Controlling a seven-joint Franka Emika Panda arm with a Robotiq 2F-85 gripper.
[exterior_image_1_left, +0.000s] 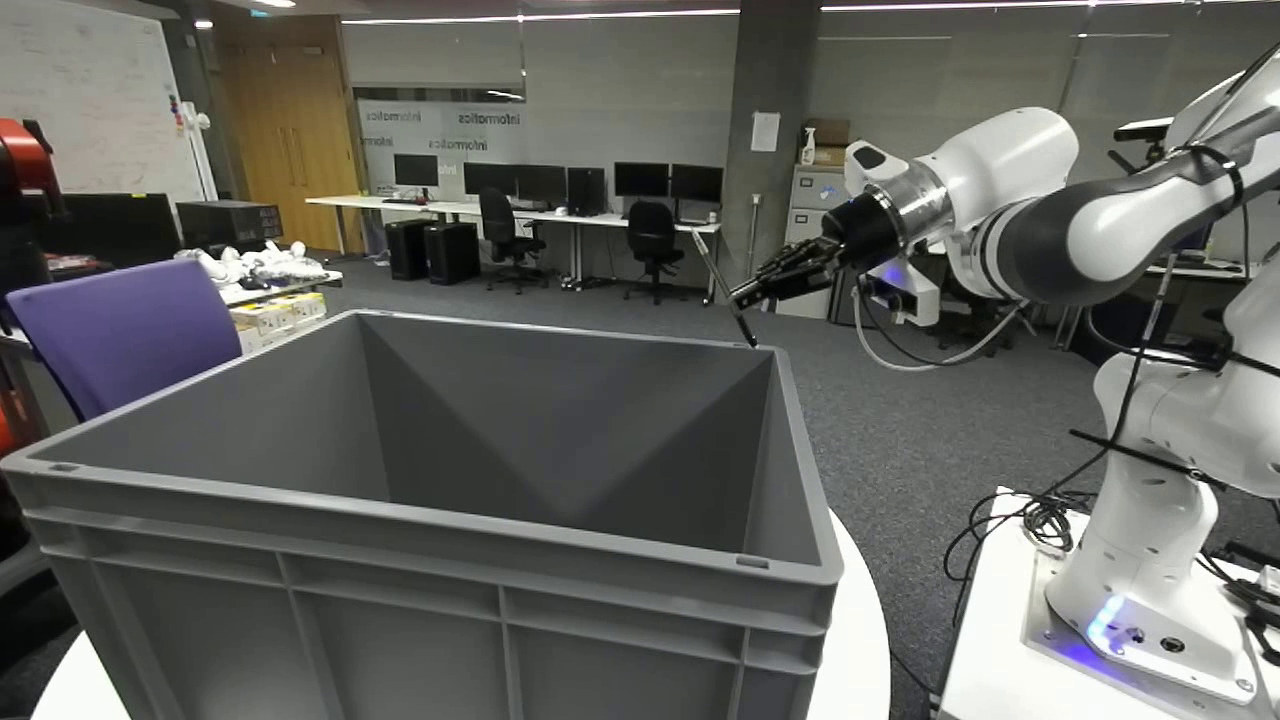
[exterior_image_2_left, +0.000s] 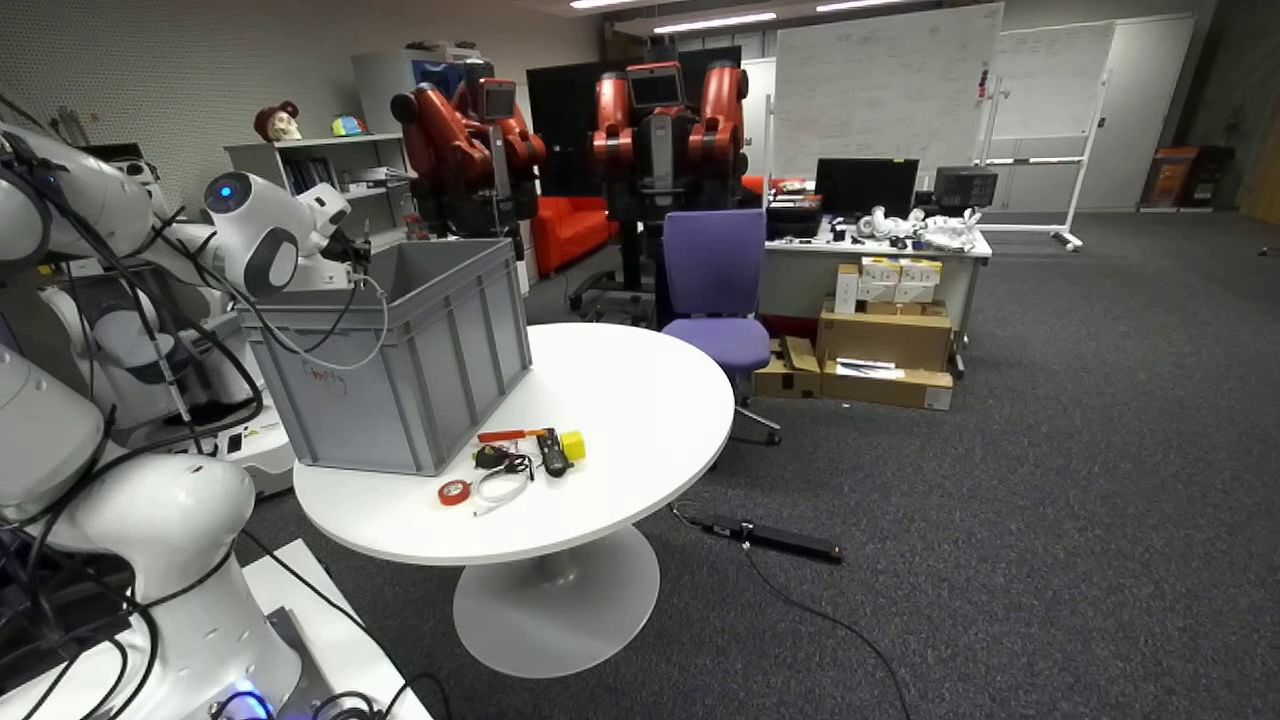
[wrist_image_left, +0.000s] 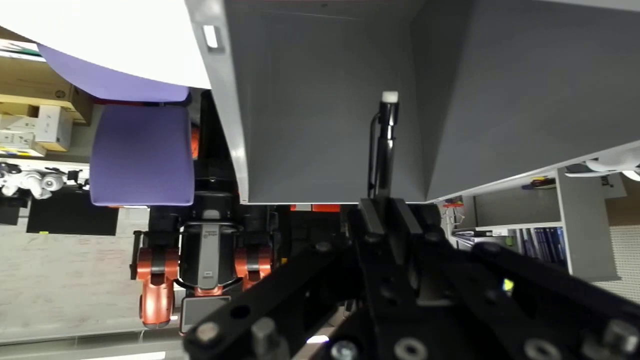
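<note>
A slim pen-like stick (wrist_image_left: 387, 144), dark with a pale end and a side clip, is pinched in my gripper. Shut on its middle, the fingers leave one end of the stick (exterior_image_1_left: 744, 326) slanting down and the other up. In exterior view 1 the gripper (exterior_image_1_left: 744, 295) is near the far right corner of the big grey crate (exterior_image_1_left: 564, 504), around rim height or a little above. The wrist view looks across the crate (wrist_image_left: 330, 108), past its grey walls to the purple chair and a red robot. Exterior view 2 shows the gripper (exterior_image_2_left: 360, 250) only small and dark against the crate.
The crate stands on a round white table (exterior_image_2_left: 636, 396). Outside it lie a red tape roll (exterior_image_2_left: 453, 492), a white cable (exterior_image_2_left: 501, 486), a yellow block (exterior_image_2_left: 573, 445) and several tools. A purple chair (exterior_image_2_left: 716, 270) stands behind the table. The crate's high walls are the nearest obstacle.
</note>
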